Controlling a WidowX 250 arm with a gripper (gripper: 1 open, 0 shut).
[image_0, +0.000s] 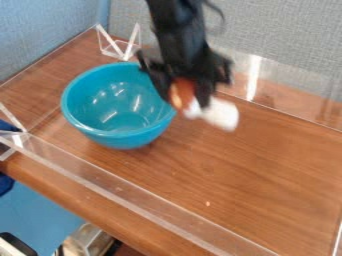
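Observation:
My black gripper is blurred, raised over the right rim of the teal bowl. It is shut on an orange-and-white object, which hangs below the fingers, blurred, just right of the bowl. The bowl sits on the wooden table at the left and looks empty.
A clear strip runs along the front edge of the table, and clear panels stand at the back. The right and middle of the table are bare. A dark blue item is at the left edge.

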